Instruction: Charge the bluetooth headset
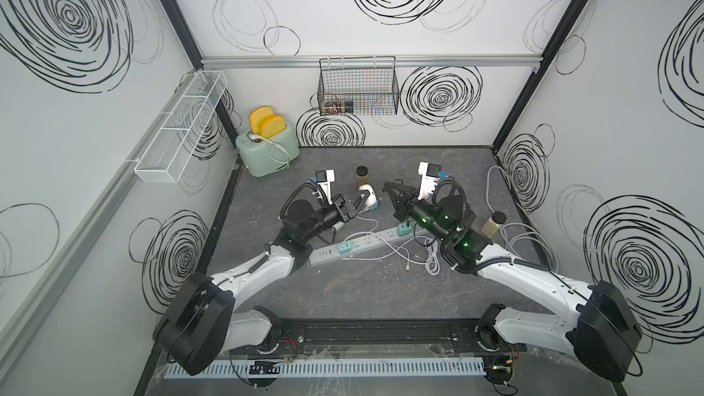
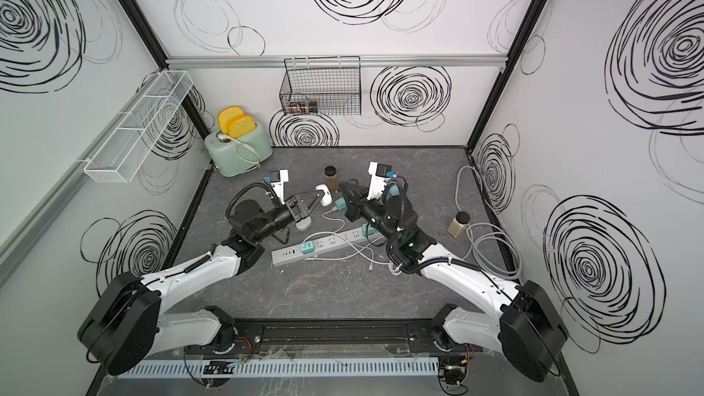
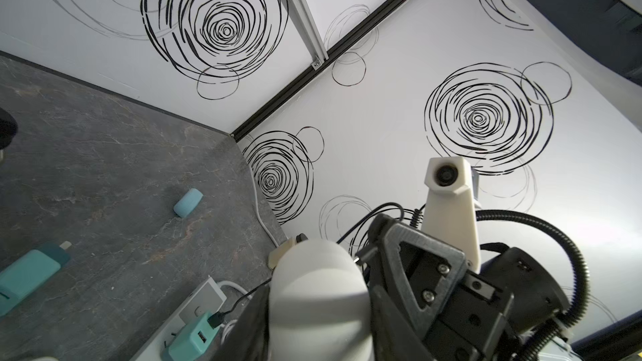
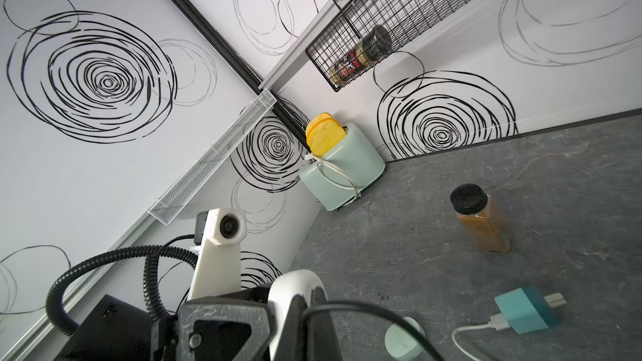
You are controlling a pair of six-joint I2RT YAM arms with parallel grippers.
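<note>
A rounded white headset case [image 3: 319, 297] is clamped between the fingers of my left gripper [image 1: 362, 197], raised above the table. Facing it from the right, my right gripper [image 1: 388, 188] is shut on the end of a thin black cable [image 4: 374, 312]. The cable's small metal plug tip [image 3: 359, 260] shows beside the case in the left wrist view; whether it touches the case cannot be told. This cable runs down to a mint adapter [image 3: 194, 338] in the white power strip [image 1: 377, 239]. The case's port is hidden.
Another mint adapter [image 4: 526, 309] with a white cable lies on the table, near a pale mint disc [image 4: 404, 339]. A brown jar [image 4: 483, 219] stands behind. The toaster [image 1: 267, 148] is at back left; another jar [image 1: 493, 223] stands right. Loose white cables [image 1: 431, 258] cross the strip.
</note>
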